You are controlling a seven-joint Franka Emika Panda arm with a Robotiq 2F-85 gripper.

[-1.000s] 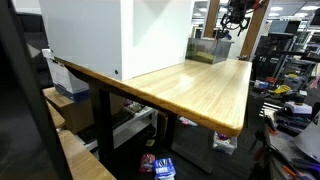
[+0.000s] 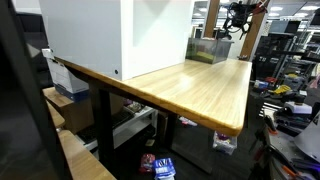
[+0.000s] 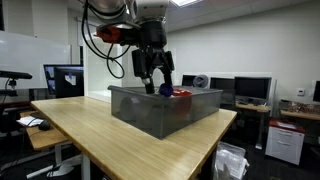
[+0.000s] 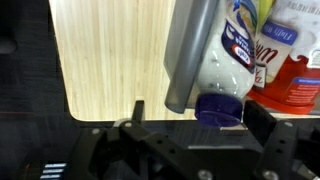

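A white bottle (image 4: 226, 68) with a purple cap (image 4: 219, 110) lies inside the grey bin (image 3: 170, 117), close to its wall. My gripper is open above the bin. In the wrist view the cap and the corner of the bin's wall both show between the fingers, the cap nearer the right finger (image 4: 257, 121). Exterior view 2 has the gripper (image 3: 157, 82) pointing down at the bin, with the cap just beside it. Whether a finger touches the bottle I cannot tell.
Red packets (image 4: 292, 82) and a jar with a white label (image 4: 276, 42) crowd the bottle in the bin. The wooden table (image 3: 92, 125) is bare to the left of the bin. A large white box (image 2: 120, 35) stands on the table in exterior view 1.
Far off in exterior view 1, the arm and gripper have shifted slightly to the right over the last second. The bin and table look the same.
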